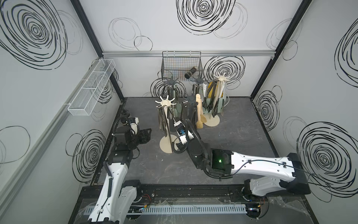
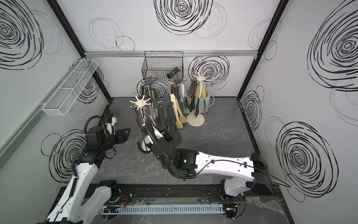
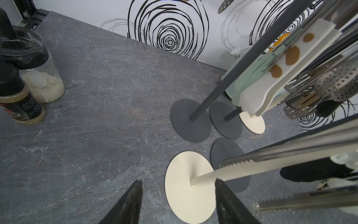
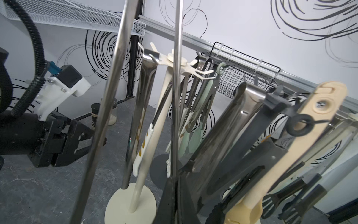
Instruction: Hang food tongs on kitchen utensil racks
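The silver food tongs (image 4: 178, 89) hang upright in the right wrist view, their bend above the picture's top edge. One leg runs down into my right gripper, which is shut on it; the other leg hangs free to the left. Behind the tongs stands a cream rack (image 4: 151, 158) with spread hooks (image 4: 194, 71). Other tongs (image 4: 145, 89) hang from its left side. In the top left view the right arm covers part of that rack. My left gripper is open and empty, off to the rack's left (image 1: 148, 135).
Dark racks (image 3: 190, 119) and another cream rack (image 1: 211, 120) crowd the back, full of utensils. A wooden utensil (image 4: 290, 149) hangs close on the right. Jars (image 3: 42, 76) stand at the far left. A wire basket (image 1: 175, 67) hangs on the back wall. The front table is clear.
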